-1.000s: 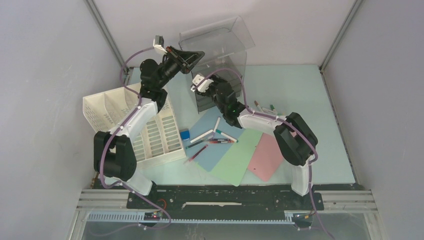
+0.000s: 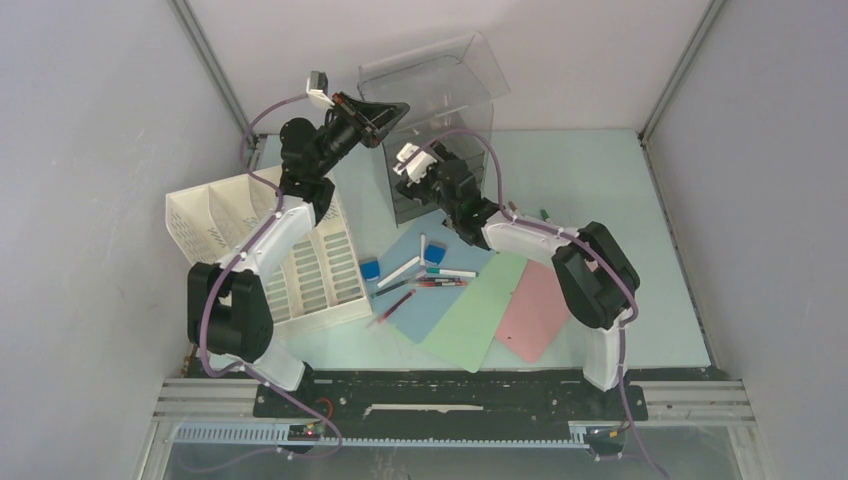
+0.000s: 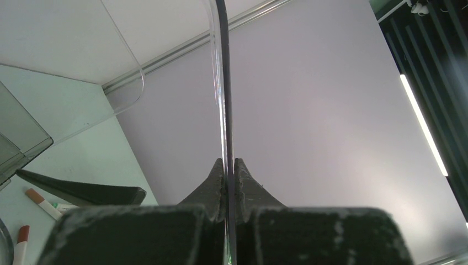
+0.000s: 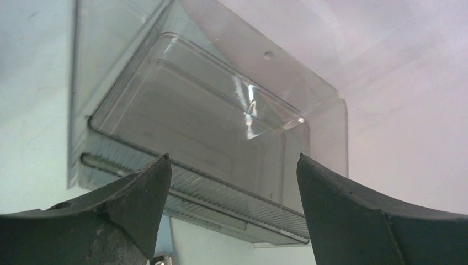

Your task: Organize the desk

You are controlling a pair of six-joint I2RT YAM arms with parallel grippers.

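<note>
The clear acrylic tiered holder [image 2: 420, 80] stands at the back centre, its lid raised. My left gripper is shut at the lid's edge, which runs vertically between its fingertips in the left wrist view. My right gripper is part open in front of a clear tray [image 4: 204, 121], with nothing visible between its fingers. Below it, two blue blocks [image 2: 434, 254] lie among markers and pens [image 2: 440, 283] on blue, green [image 2: 470, 320] and pink [image 2: 530, 320] sheets.
A white compartment organizer [image 2: 320, 310] fills the left side of the desk. The right part of the desk [image 2: 660, 280] is mostly clear; more markers lie partly behind my right arm.
My right gripper has shifted slightly right. A second blue block now shows on the blue sheet, and the nearby markers lie differently. The left arm is still.
</note>
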